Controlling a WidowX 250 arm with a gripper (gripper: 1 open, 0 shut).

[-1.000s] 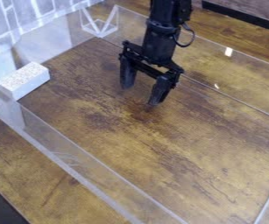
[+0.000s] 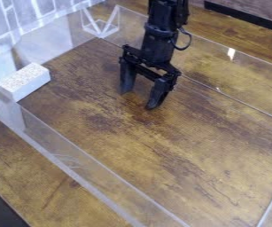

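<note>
The black robot arm reaches down from the top centre of the camera view to a low spot over the wooden tray floor. Its gripper is open, with the fingers spread close to the boards. I see no object between them.
A white speckled block lies at the left, against the clear plastic wall. Clear walls border the floor. Most of the wooden surface in front of and right of the gripper is bare.
The arm and gripper have shifted and turned slightly, staying low over the same part of the floor. The white block has not moved.
</note>
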